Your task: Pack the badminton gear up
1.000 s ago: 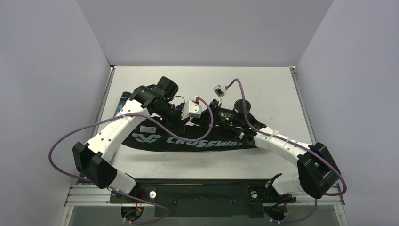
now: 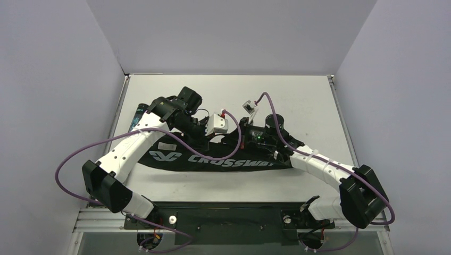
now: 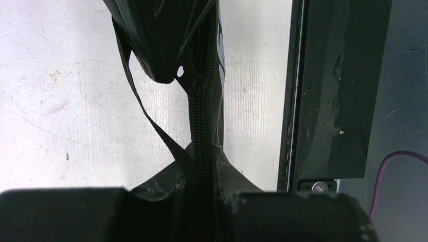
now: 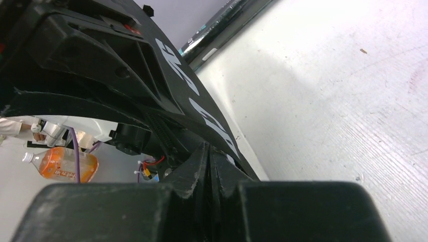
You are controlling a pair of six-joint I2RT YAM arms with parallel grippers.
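Observation:
The black racket bag [image 2: 230, 161] with CROSSWAY lettering lies across the table. My left gripper is shut on the bag's upper edge, with zipper teeth and a dark strap [image 3: 162, 132] running down between its fingers. Beyond it sits the zipper slider [image 3: 197, 86]; teeth are joined on the near side and parted on the far side. The tip of my right gripper is beside the slider's small pull [image 3: 180, 71]. Its fingers are shut; whether they pinch the pull cannot be seen. No rackets or shuttlecocks show, and the bag's inside is hidden.
A dark tube [image 2: 140, 113] lies at the bag's left end. White table [image 2: 303, 101] is bare behind and in front of the bag. Both arms' purple cables loop over the workspace. An orange bottle [image 4: 69, 164] stands off the table.
My right gripper has shifted slightly right and toward the front over the bag. The left arm holds its place, and the bag has barely moved.

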